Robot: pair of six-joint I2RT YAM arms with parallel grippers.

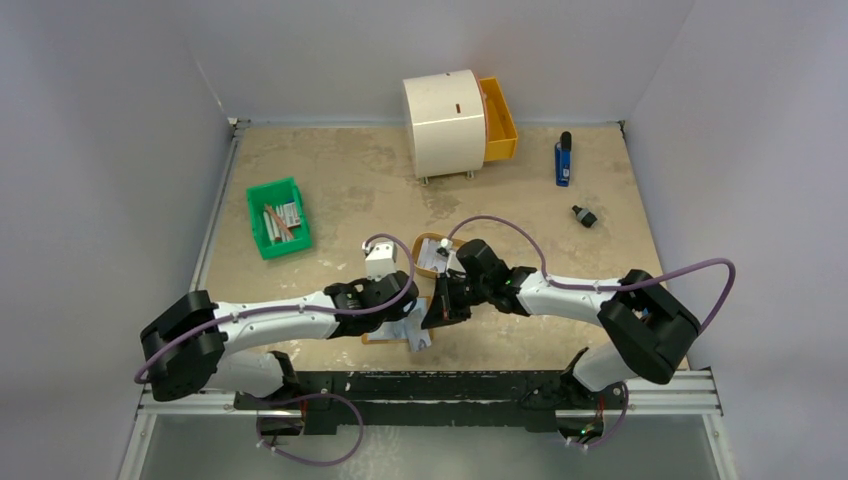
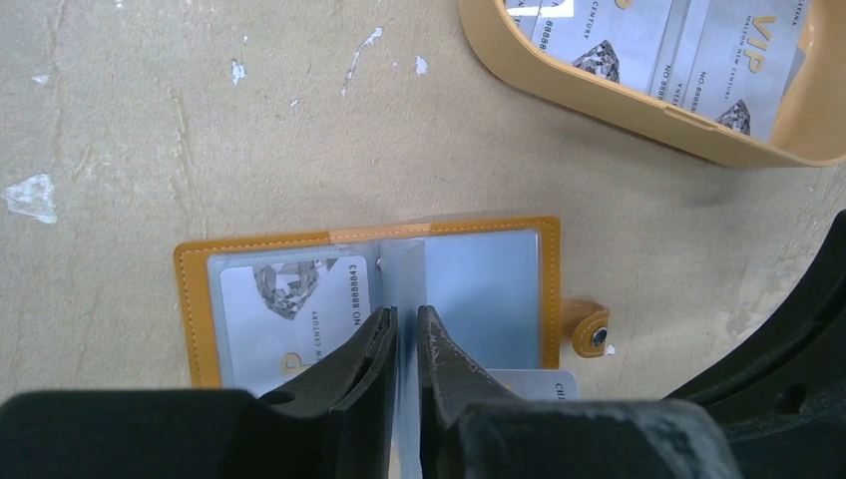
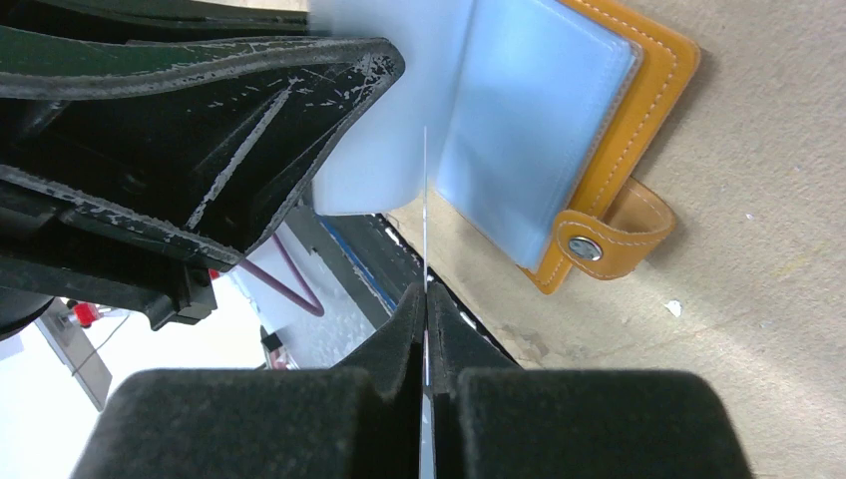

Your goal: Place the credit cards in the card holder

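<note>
The open tan card holder (image 2: pixel 549 269) lies at the front centre, with a VIP card (image 2: pixel 289 339) in its left side and a pale blue sleeve on the right. My left gripper is over its middle, fingers close together around a raised clear sleeve edge; whether they grip it is unclear. My right gripper is shut, pointing at the holder from the right, with only a thin pale line at its fingertips, unclear whether a card edge. More cards (image 2: pixel 629 40) lie in a tan tray (image 2: pixel 658 120) behind.
A green bin (image 1: pixel 255 225) stands at left, a white drum (image 1: pixel 443 125) with yellow tray at the back, a blue tool (image 1: pixel 563 160) and small dark object (image 1: pixel 585 216) at right. The table's right front is clear.
</note>
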